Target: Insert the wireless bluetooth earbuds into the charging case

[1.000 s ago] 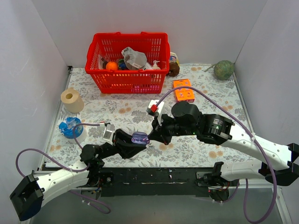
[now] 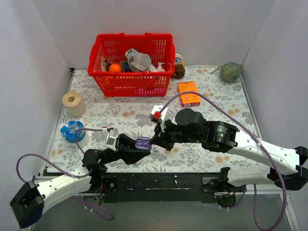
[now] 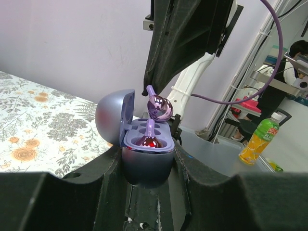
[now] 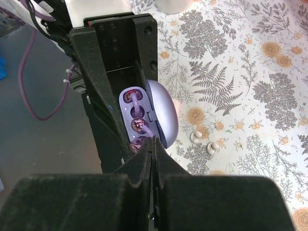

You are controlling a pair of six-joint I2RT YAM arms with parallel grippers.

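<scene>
My left gripper is shut on the open lilac charging case [image 3: 150, 180], its slots facing up and its lid [image 3: 114, 116] folded back. One purple earbud [image 3: 149, 139] sits in a slot, stem upward. A second, shiny purple earbud [image 3: 160, 108] stands tilted at the case's far end, its bulb above the slots. Against its stem is the tip of my right gripper, whose fingers are shut together; no gap shows between them, and whether they pinch the stem is unclear. The top view has both grippers meeting at the case [image 2: 143, 144].
Two small white pieces [image 4: 204, 143] lie on the floral tabletop [image 4: 226, 159] beside the case. Farther back are a red basket [image 2: 130, 86], an orange box [image 2: 189, 95], a paper roll [image 2: 74, 103] and a green round object [image 2: 230, 71]. The table's middle is clear.
The right gripper's tip has shifted slightly left over the case, along with the tilted earbud. The left gripper and case have stayed put.
</scene>
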